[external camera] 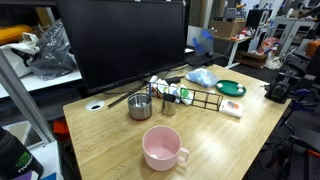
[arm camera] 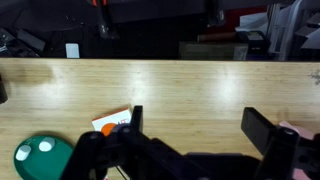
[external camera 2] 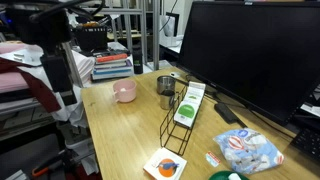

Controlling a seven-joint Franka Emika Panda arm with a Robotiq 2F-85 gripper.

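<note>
My gripper stands open, its two black fingers far apart with only bare wooden table showing between them. A pink mug [external camera: 162, 147] sits upright near the front of the table; in the wrist view only part of it shows at the right edge. Behind it stand a steel pot [external camera: 140, 106] and a smaller metal cup [external camera: 168, 107]. A black wire rack [external camera 2: 178, 125] holds white-and-green items [external camera 2: 187, 103]. At one end lie a green plate [arm camera: 42, 160] with small white pieces on it and a white card [external camera 2: 165, 164] with an orange picture.
A large monitor [external camera: 120, 42] stands along the back, with a clear plastic bag [external camera 2: 247, 150] beside the plate. The table's front strip [arm camera: 195, 87] is bare. Past that strip are dark objects and cables.
</note>
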